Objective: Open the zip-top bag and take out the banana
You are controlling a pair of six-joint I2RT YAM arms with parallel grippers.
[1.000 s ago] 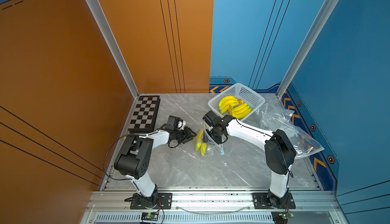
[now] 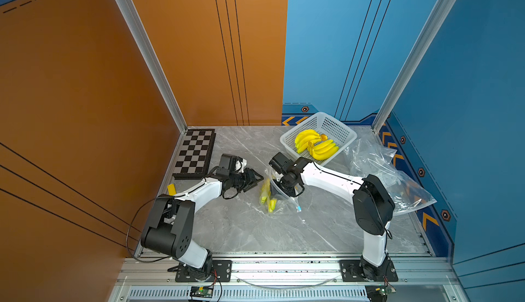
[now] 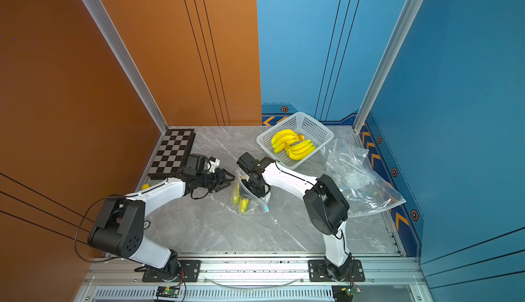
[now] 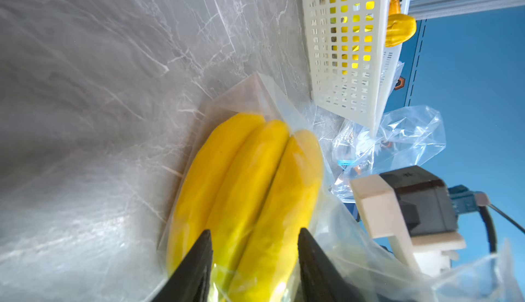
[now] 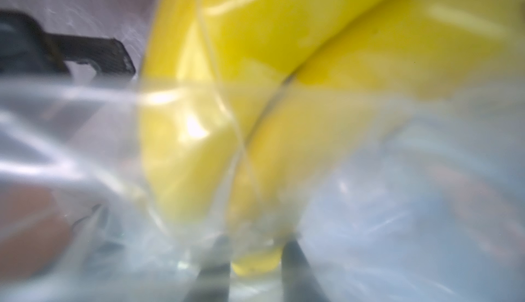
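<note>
A bunch of yellow bananas sits inside a clear zip top bag, in front of my left gripper. Low in the left wrist view, the fingers of my left gripper stand apart, close to the bananas and the plastic. My right gripper is shut on the tip of one banana, which shows between its fingers. Film blurs the right wrist view, so I cannot tell whether plastic is pinched with the tip. From above, the right arm partly hides the bag; a blue strip shows at its lower right.
A pale basket holding more bananas stands at the back. Crumpled clear plastic covers the right side. A checkered board lies back left. The front of the table is clear.
The right gripper and the bananas moved left and toward the front. The left arm's elbow has shifted left and its gripper has moved up.
</note>
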